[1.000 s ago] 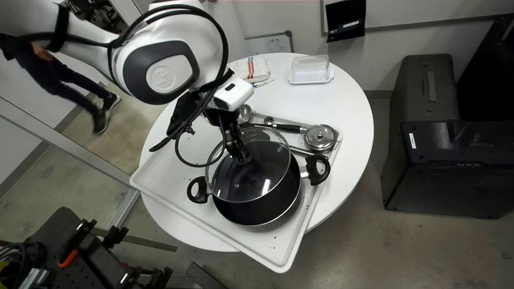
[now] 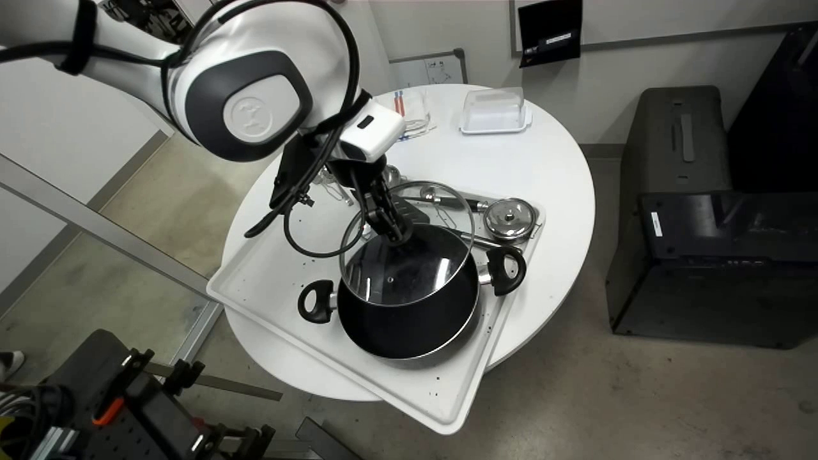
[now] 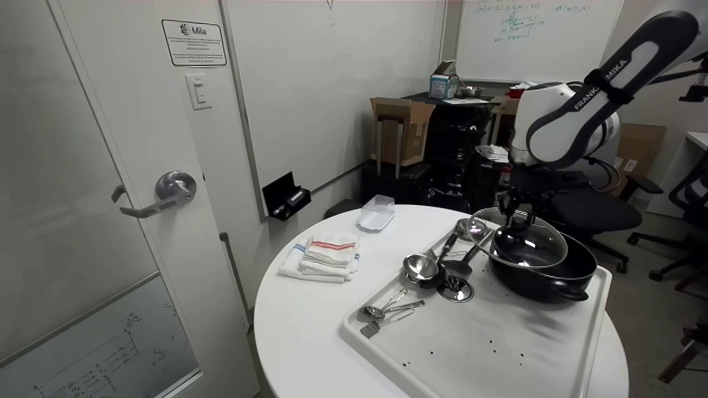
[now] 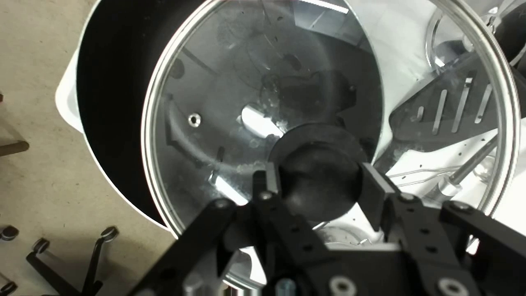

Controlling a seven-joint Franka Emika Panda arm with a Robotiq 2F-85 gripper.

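Observation:
My gripper is shut on the black knob of a glass lid with a steel rim. The lid hangs tilted and off-centre over the black pot, leaving part of the pot's opening uncovered. From above, the lid covers the rear of the pot and reaches past its back edge. In the wrist view the pot's dark interior shows beside the lid's rim. Whether the lid's lower edge touches the pot, I cannot tell.
The pot stands on a white tray on a round white table. Several utensils lie behind it, including a slotted black spatula and a ladle. Folded towels and a clear container sit off the tray.
With the lid in it, my gripper has moved slightly back and to the right in exterior view 1, and the lid looks more tilted. The pot has stayed put. A person walking at left has nearly left the view, with a shoe still showing at the left edge.

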